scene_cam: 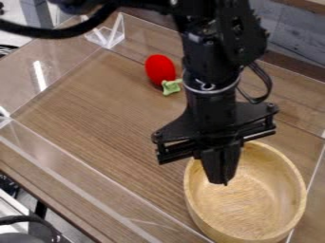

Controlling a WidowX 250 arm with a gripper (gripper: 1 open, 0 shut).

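Note:
My black gripper [219, 163] hangs over the upper left part of a yellow bowl [248, 204] at the lower right. The fingertips point down, and whether they are apart or holding anything is hard to tell. A red object [160, 66] with a small green piece [172, 86] beside it lies on the wooden table [89, 133], behind and left of the gripper.
Clear plastic brackets stand at the back left [108, 33] and left edge. A wooden wall or ledge runs along the back right. The left and middle of the table are bare.

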